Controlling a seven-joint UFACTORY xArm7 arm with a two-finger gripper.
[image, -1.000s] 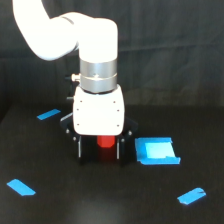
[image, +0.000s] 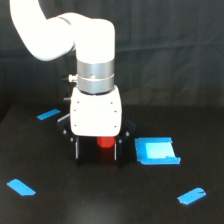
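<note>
My white gripper (image: 96, 145) hangs in the centre, fingers pointing down on either side of a red object (image: 105, 141). The red object is partly hidden behind the gripper's body, and I cannot tell whether the fingers touch it. To the right lies a pale light-blue square (image: 158, 150) edged with blue tape.
Short strips of blue tape lie on the dark surface at the back left (image: 48, 114), front left (image: 21, 187) and front right (image: 191, 196). The surface around them is clear.
The arm and gripper have shifted slightly left, with the gripper's fingers now a little further left relative to the red object.
</note>
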